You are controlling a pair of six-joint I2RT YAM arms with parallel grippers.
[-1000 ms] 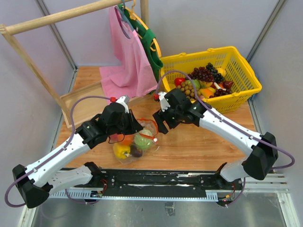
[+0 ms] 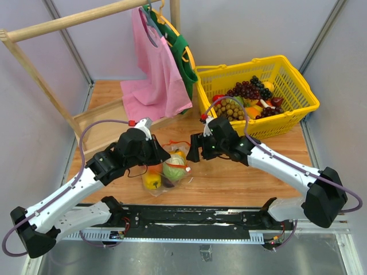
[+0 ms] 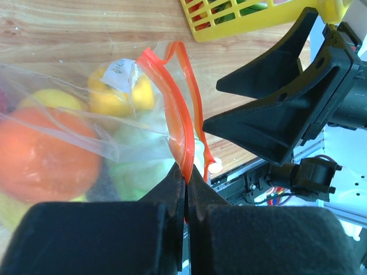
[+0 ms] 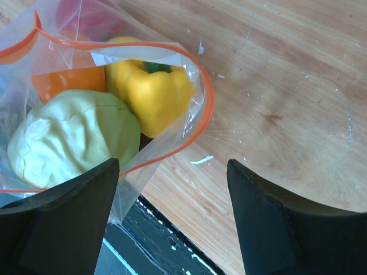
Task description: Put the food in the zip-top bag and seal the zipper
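Observation:
The clear zip bag (image 2: 157, 186) lies on the table holding a cabbage (image 4: 71, 134), a yellow pepper (image 4: 155, 97), an orange item (image 3: 49, 152) and other produce. In the right wrist view its orange-edged mouth (image 4: 203, 109) gapes. My left gripper is shut at the bag's orange zipper strip (image 3: 178, 120), which rises from between its fingertips. My right gripper stands open just right of the bag, with bag edge and bare table between its fingers.
A yellow basket of fruit (image 2: 287, 120) sits at the back right. A wooden rack (image 2: 69, 17) with pink and green fabric stands at the back left. Bare table (image 2: 241, 183) lies right of the bag.
My right gripper has shifted slightly, its wrist turning and the arm moving down toward the front. The left gripper has moved slightly left and toward the front.

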